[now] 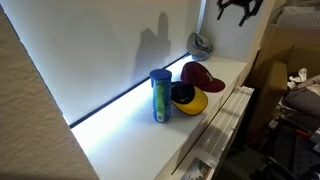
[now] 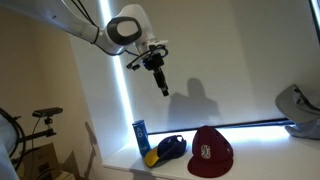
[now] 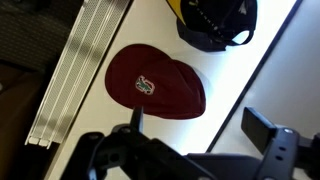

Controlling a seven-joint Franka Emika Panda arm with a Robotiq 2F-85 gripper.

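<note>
My gripper (image 1: 231,18) hangs at the top right in exterior view 1, well above the white ledge, fingers spread and nothing between them. Exterior view 2 shows the same gripper (image 2: 148,80) high in front of the wall. A maroon cap (image 3: 150,80) with a pale emblem lies on the ledge below; the wrist view shows it between and beyond the open fingers. Beside it rests a dark cap with a yellow brim (image 1: 190,100). A blue cylindrical can (image 1: 161,98) stands upright next to that cap. Farther back is a grey cap (image 1: 199,46).
The white ledge (image 1: 120,140) runs along a wall and is bare at its near end. A slotted white rail (image 1: 225,125) borders its front edge. Beyond the rail, the floor is dark, with a brown box (image 1: 285,80) at right.
</note>
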